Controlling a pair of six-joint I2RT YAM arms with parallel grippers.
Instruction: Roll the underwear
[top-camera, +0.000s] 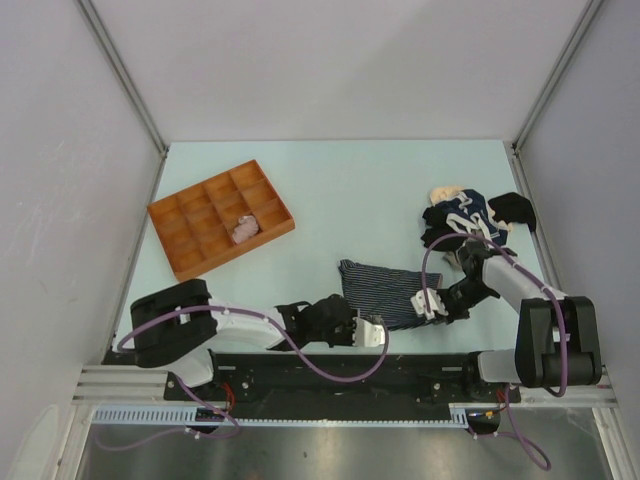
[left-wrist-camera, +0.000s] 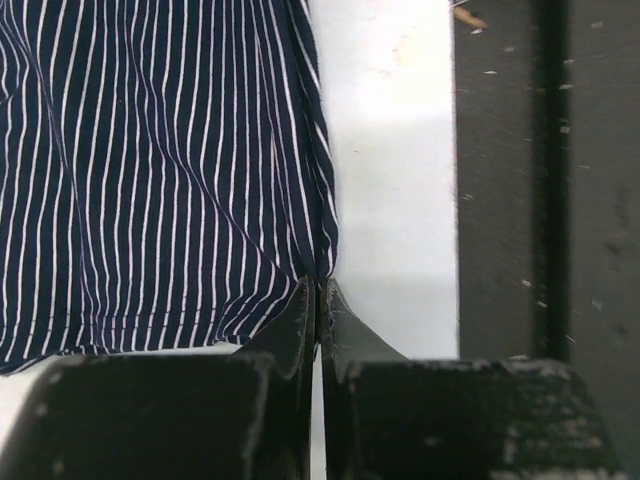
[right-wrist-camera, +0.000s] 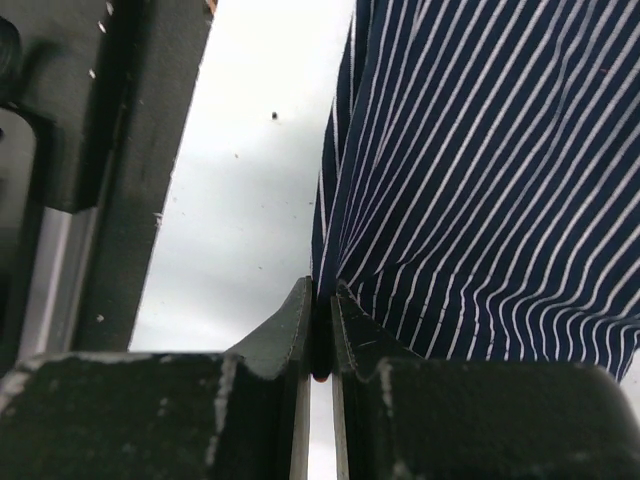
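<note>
The navy underwear with white stripes (top-camera: 390, 285) (left-wrist-camera: 150, 180) (right-wrist-camera: 480, 180) lies spread on the white table along its front edge, with a narrow folded band along that edge. My left gripper (top-camera: 360, 330) is shut at one front corner of the cloth; whether fabric is between its fingertips is hard to tell. My right gripper (top-camera: 440, 310) is shut on the other front corner, with folded fabric between its fingertips.
An orange compartment box (top-camera: 190, 215) with a pink cloth in it sits at the back left. A pile of dark and beige garments (top-camera: 470, 210) lies at the back right. The middle back of the table is clear.
</note>
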